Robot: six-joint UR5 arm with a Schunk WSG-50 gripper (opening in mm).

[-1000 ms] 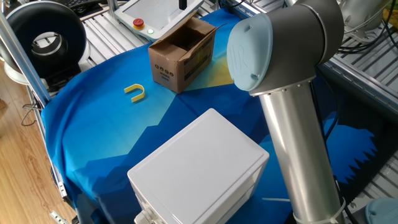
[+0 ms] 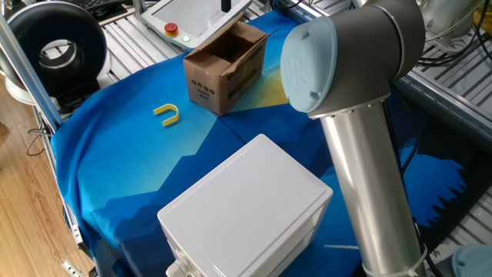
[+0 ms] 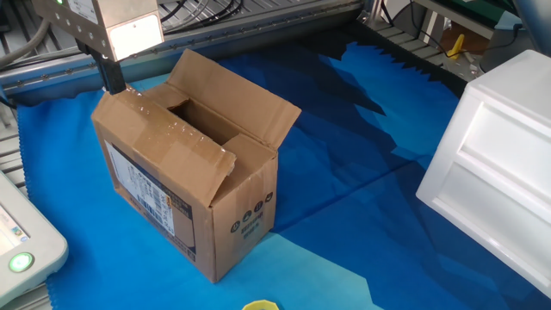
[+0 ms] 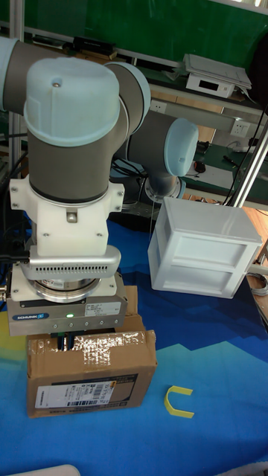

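Note:
An open-topped cardboard box (image 3: 241, 207) stands upright on the blue cloth, one long flap raised and leaning outward, the other leaning inward over the opening. In exterior view 2 my gripper (image 3: 111, 86) points down at the box's far left end, where a dark finger (image 3: 108, 73) reaches the top edge. Exterior view 3 has the gripper body right above the box (image 4: 95, 381), with its dark fingers partly hidden by the flap. Whether the fingers are apart or closed, and whether cardboard lies between them, cannot be made out. A yellow U-shaped piece (image 2: 166, 115) lies on the cloth beside the box.
A white drawer cabinet (image 2: 246, 204) stands on the cloth, apart from the box. Behind the box in exterior view 1 lies a teach pendant (image 2: 196, 19) with a red stop button. Open cloth (image 2: 115, 146) stretches left of the yellow piece.

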